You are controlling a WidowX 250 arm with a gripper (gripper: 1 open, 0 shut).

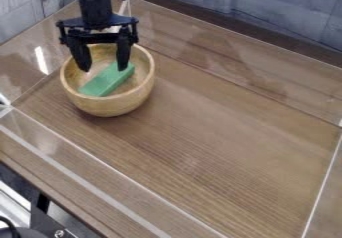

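Note:
A round wooden bowl [111,105] sits in the upper left of the camera view, with a green oblong object [107,81] inside it. My black gripper [98,54] is over the back-left part of the bowl, its fingers spread open on either side, above and behind the green object. No object shows held between the fingers.
The wooden tabletop [227,132] is bare to the right of the bowl and in front of it. A dark item shows at the bottom left corner, too cropped to identify.

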